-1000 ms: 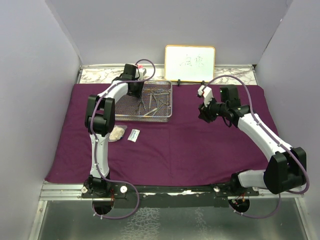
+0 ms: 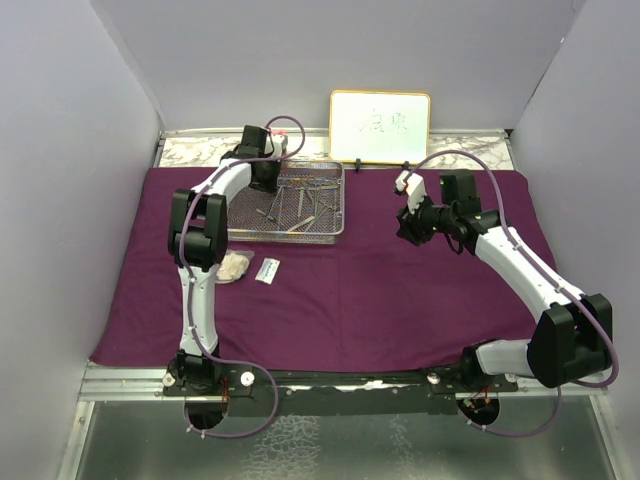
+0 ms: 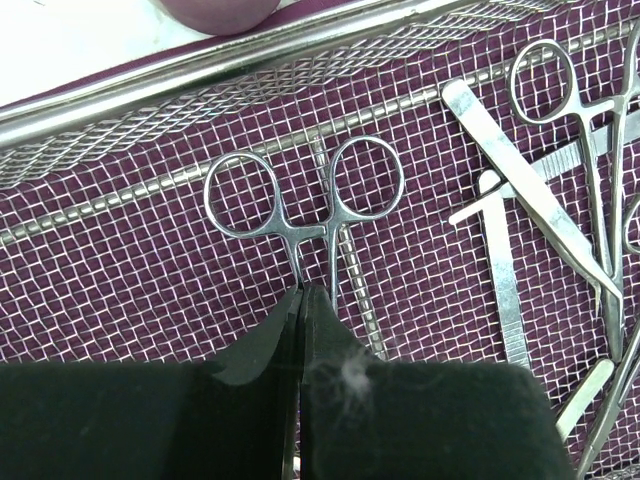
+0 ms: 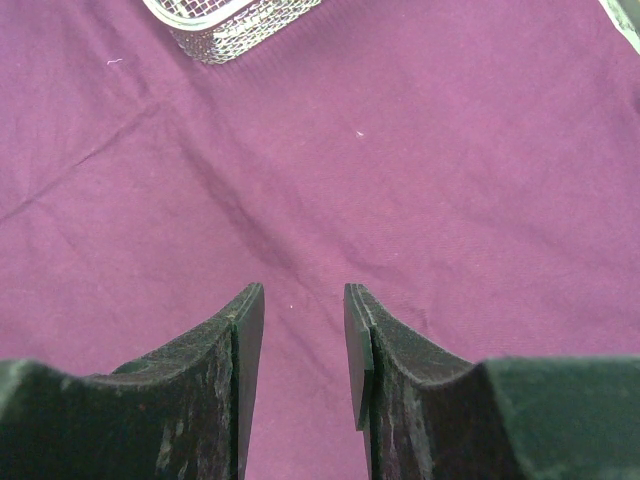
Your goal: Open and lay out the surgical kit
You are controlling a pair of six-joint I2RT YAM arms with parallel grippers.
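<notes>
A wire-mesh tray [image 2: 290, 236] holds several steel instruments on the purple cloth. My left gripper is shut over a pair of ringed scissors or a clamp [image 3: 370, 214], its tips at the shanks just below the rings; whether anything is between them cannot be seen. More ringed instruments [image 3: 588, 120] and flat metal strips [image 3: 505, 280] lie to the right in the tray. My right gripper stands open above bare cloth right of the tray, nothing between its fingers.
A whiteboard [image 2: 379, 120] leans at the back. A plastic bag [image 2: 233, 265] and a small white packet [image 2: 267, 270] lie in front of the tray. The cloth [image 2: 420, 300] is clear at centre and right.
My left gripper has shifted slightly left inside the tray over the last second. The right arm shows no visible movement.
</notes>
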